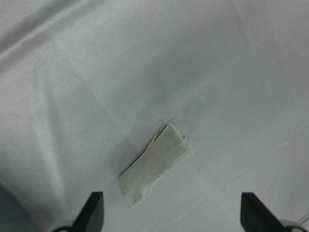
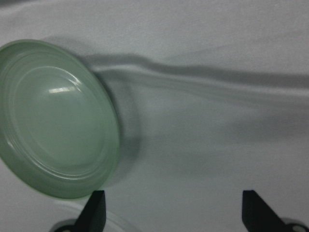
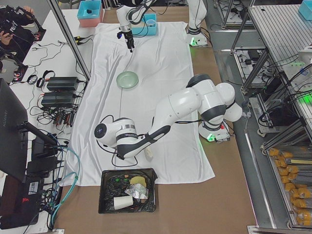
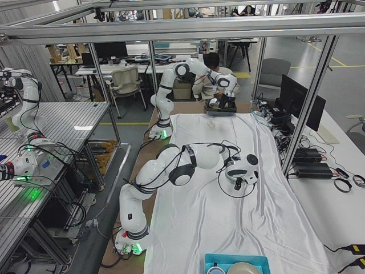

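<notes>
A pale green plate (image 3: 127,79) lies on the white cloth, also in the right wrist view (image 2: 55,121). A crumpled beige paper strip (image 1: 152,166) lies below my left gripper; that gripper is open and empty, near the black bin (image 3: 109,192), which holds a white cup (image 3: 123,202), foil (image 3: 138,192) and a yellow item (image 3: 138,180). My right gripper is open and empty beside the plate, toward the blue tub (image 4: 234,257) at the other end.
A metal post (image 3: 68,39) and a side table with a monitor (image 3: 12,131), cables and black boxes border the cloth. A steel bench (image 3: 278,29) stands on the other side. Most of the cloth's middle is clear.
</notes>
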